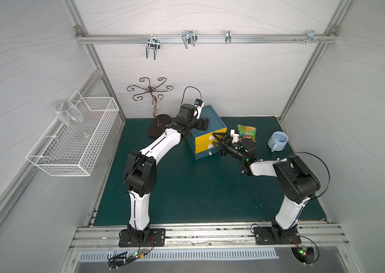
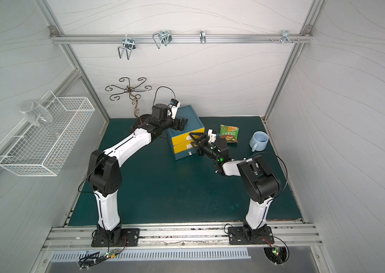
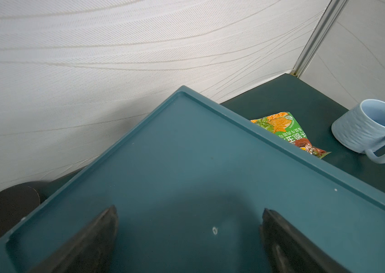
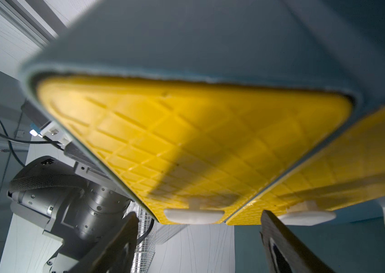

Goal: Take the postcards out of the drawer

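A blue drawer box with two shut yellow drawers (image 1: 200,147) stands at the back middle; no postcards are visible. My left gripper (image 1: 200,124) is over the box's top (image 3: 201,159), open, with the blue top between and below its fingers. My right gripper (image 1: 217,142) is at the drawer fronts, tilted, its fingers apart with nothing held. In the right wrist view, the white handle (image 4: 194,216) on the upper yellow front sits just ahead of and between its fingertips.
A green snack packet (image 2: 229,132) and a blue mug (image 2: 258,141) lie to the right of the box. A curly metal stand (image 1: 158,119) is at the back left, and a wire basket (image 1: 83,161) hangs on the left wall. The front of the table is clear.
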